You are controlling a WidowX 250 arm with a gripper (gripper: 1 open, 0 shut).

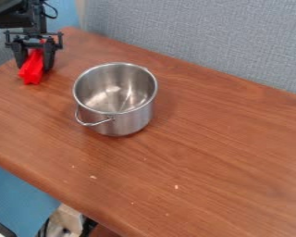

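At the upper left of the camera view my black gripper [33, 51] is shut on a red object [30, 71], which is low at the wooden table's [200, 176] surface; whether it touches the wood is hard to tell. To the right of it a steel pot [115, 116] with wire handles stands upright, apart from the gripper and the red object.
The right half and the front of the table are clear. A grey padded wall [200, 32] runs along the back edge, and the table's left edge drops to a blue floor [15, 199].
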